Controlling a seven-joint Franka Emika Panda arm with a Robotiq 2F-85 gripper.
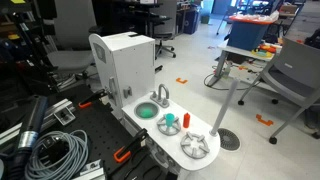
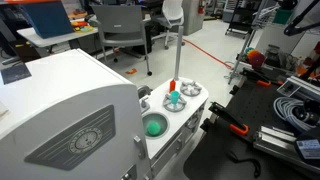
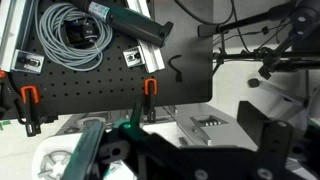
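On the small white kitchen counter, a teal cup stands on the stove burner next to the sink. Beside it, a red bottle stands upright between the two burners. A green round object sits in the sink recess; the cup, bottle and round object also show in the second exterior view. My gripper shows its dark fingers spread apart at the bottom of the wrist view, with nothing seen between them. Neither exterior view shows the gripper clearly.
A white cabinet rises at the counter's end, and a grey faucet stands by the sink. The black table carries a coiled grey cable and orange-handled clamps. A grey chair stands beyond the counter.
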